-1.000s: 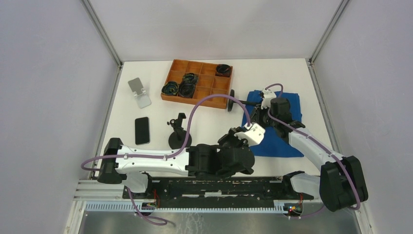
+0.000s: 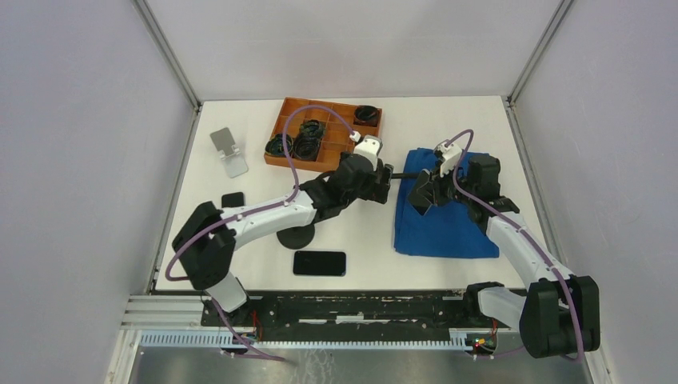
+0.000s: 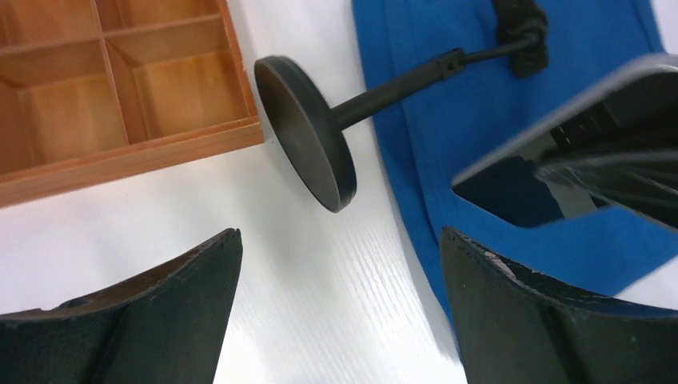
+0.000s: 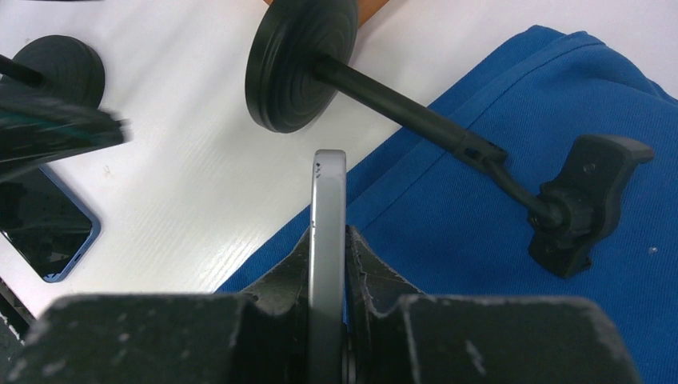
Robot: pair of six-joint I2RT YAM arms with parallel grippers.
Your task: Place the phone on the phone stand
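A black round-based phone stand lies on its side (image 3: 308, 136), its neck (image 4: 400, 112) reaching over the blue cloth to its holder (image 4: 592, 188). My right gripper is shut on a phone (image 4: 328, 208), seen edge-on in the right wrist view and held over the cloth. My left gripper stands open beside the tipped stand's base, nothing between its fingers. A second stand's base (image 2: 296, 236) is upright, partly under the left arm. Another phone (image 2: 320, 263) lies at the front.
An orange compartment tray (image 2: 324, 160) with dark coils stands at the back. A small dark phone (image 2: 233, 200) and a silver folded stand (image 2: 225, 148) lie at the left. The blue cloth (image 2: 448, 240) covers the right side; the front middle table is partly clear.
My left gripper has moved back, up toward the lying stand and tray. My right gripper, with the phone, has shifted slightly right.
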